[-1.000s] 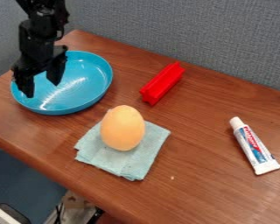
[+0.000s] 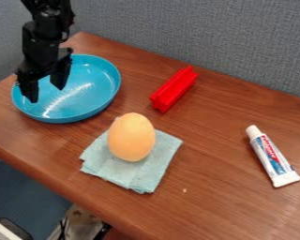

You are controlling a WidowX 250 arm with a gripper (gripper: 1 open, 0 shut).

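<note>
My black gripper (image 2: pixel 46 73) hangs over the left part of a blue round plate (image 2: pixel 83 98), its fingers open and pointing down with nothing visible between them. An orange egg-shaped object (image 2: pixel 131 137) rests on a folded pale grey-green cloth (image 2: pixel 146 175) in front of the plate. A red elongated object (image 2: pixel 174 88) lies to the right of the plate, and a white toothpaste tube (image 2: pixel 272 155) lies at the right of the wooden table.
The wooden table (image 2: pixel 228 206) has free room in the middle right and front right. A grey padded wall (image 2: pixel 228 37) runs along the back. The table's edge drops to a dark floor at the lower left.
</note>
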